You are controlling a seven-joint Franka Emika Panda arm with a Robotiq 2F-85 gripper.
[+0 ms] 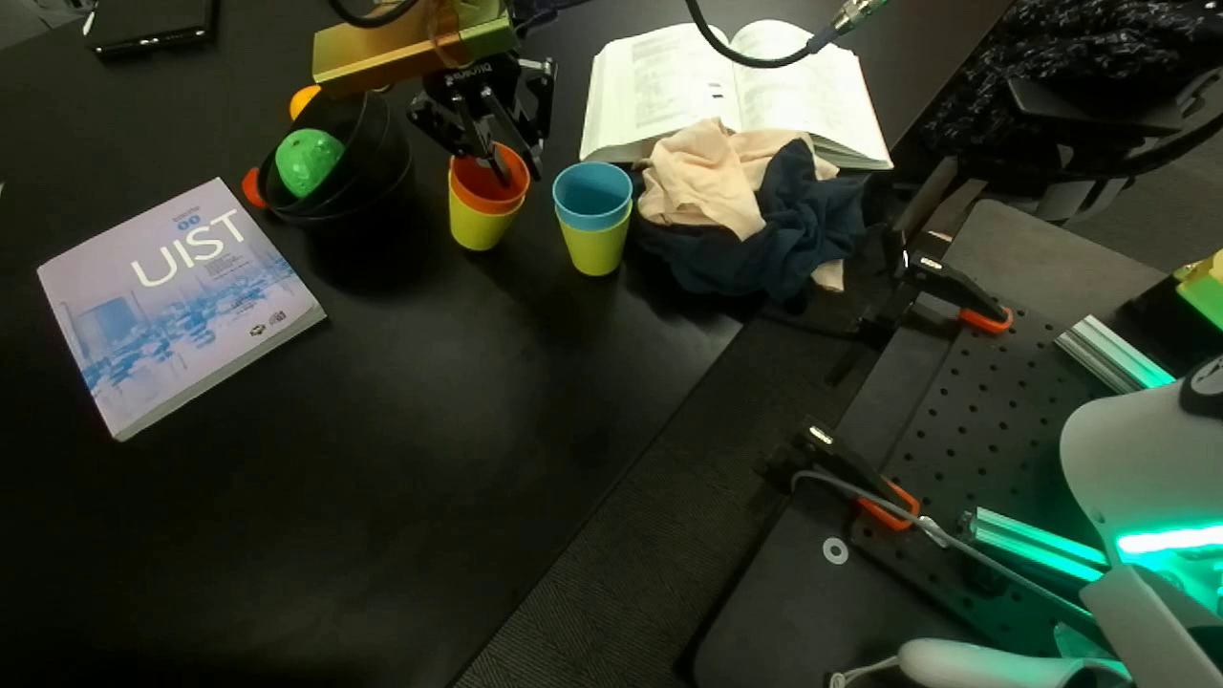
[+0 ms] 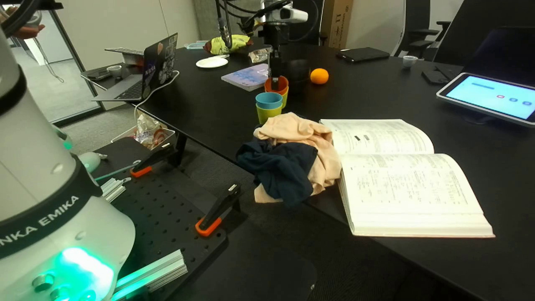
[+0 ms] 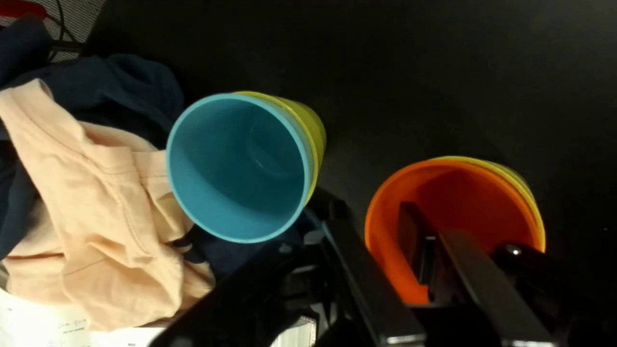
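Note:
An orange cup [image 1: 504,182] sits nested inside a yellow-green cup [image 1: 477,227], both upright on the dark table. My gripper [image 1: 518,170] is open above them. In the wrist view, one of its fingers [image 3: 425,260] reaches into the orange cup [image 3: 380,211], while the other stands outside the rim, on the side toward the blue cup. Beside this pair, a blue cup [image 1: 592,189] rests in a second yellow-green cup [image 1: 595,247]. The lower part of the orange cup is hidden by the cup around it.
Cream and navy cloths [image 1: 751,206] lie close to the blue cup, against an open book [image 1: 734,97]. Black bowls [image 1: 373,166] holding a green ball [image 1: 307,160] stand on the other side. Beyond them lies a UIST book [image 1: 183,300]. The table's front area is bare.

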